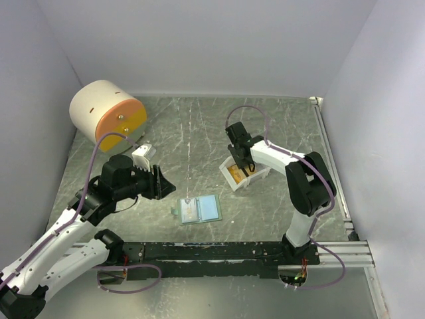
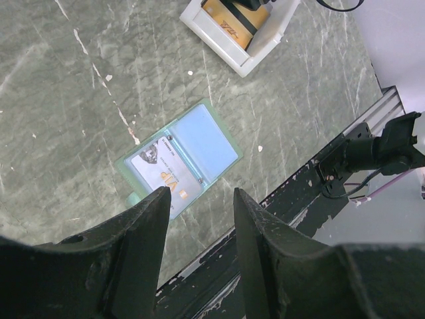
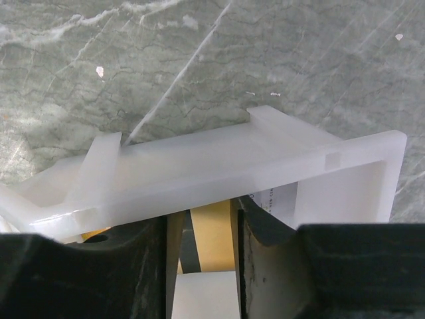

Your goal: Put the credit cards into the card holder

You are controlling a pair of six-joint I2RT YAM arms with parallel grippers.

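The open card holder lies flat on the table with a green rim. One white card with print shows in one half, and the other half is plain pale blue. A white tray holds yellow-orange cards with a black stripe. My right gripper is down in that tray, its fingers apart, with the yellow and black card surface showing in the gap; whether they touch a card I cannot tell. Left of the holder, my left gripper hangs above the table, open and empty.
A white cylinder with an orange and yellow face stands at the back left. A dark rail runs along the front edge. Bare grey table lies between holder, tray and back wall.
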